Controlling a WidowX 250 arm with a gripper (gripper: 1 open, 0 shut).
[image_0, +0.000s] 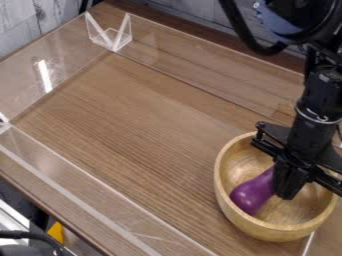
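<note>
A tan bowl (278, 225) sits at the lower right of the wooden table. Inside it, toward its left side, lies a purple eggplant-like object (251, 195). My black gripper (287, 170) reaches down from the right into the bowl, over the upper end of the purple object. Its fingertips are partly hidden among the dark parts, and whether anything is between them does not show clearly; it looks shut.
The wooden table (120, 120) is clear across its middle and left. A clear plastic V-shaped piece (110, 32) stands at the far upper left. Dark cables and a yellow item are at the lower left edge.
</note>
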